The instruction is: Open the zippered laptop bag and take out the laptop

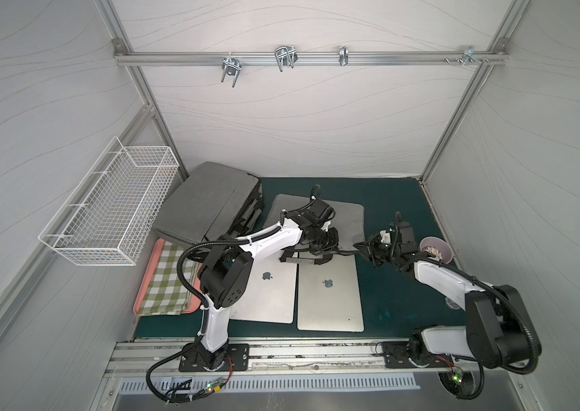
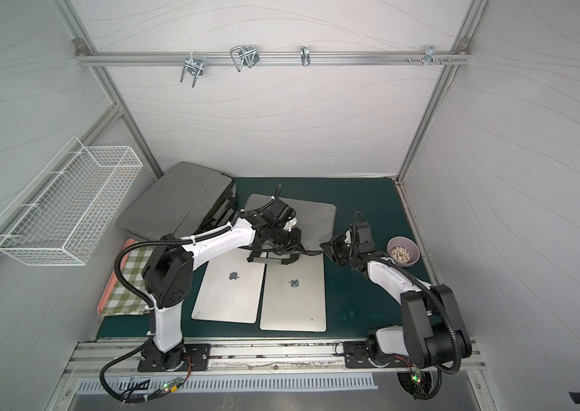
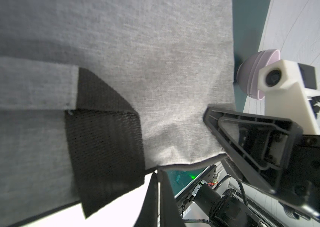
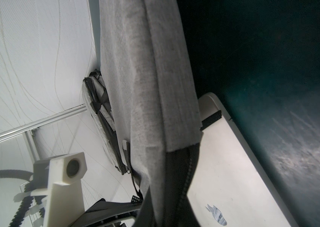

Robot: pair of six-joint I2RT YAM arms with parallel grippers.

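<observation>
The grey laptop bag (image 1: 344, 215) lies flat at the middle back, above two silver laptops, the left (image 1: 262, 298) and the right (image 1: 329, 308). My left gripper is over the bag's front edge beside a dark mesh strap (image 3: 105, 151), shut, with no held thing clearly visible between its fingers. My right gripper (image 2: 327, 248) is shut on the bag's front right corner, on the dark zipper edge seen in the right wrist view.
A larger grey case (image 1: 204, 198) sits back left, with a pink tray (image 1: 144, 287) and checked cloth in front. A wire basket (image 1: 111, 205) is on the left wall; a pink bowl (image 2: 403, 243) stands at the right edge.
</observation>
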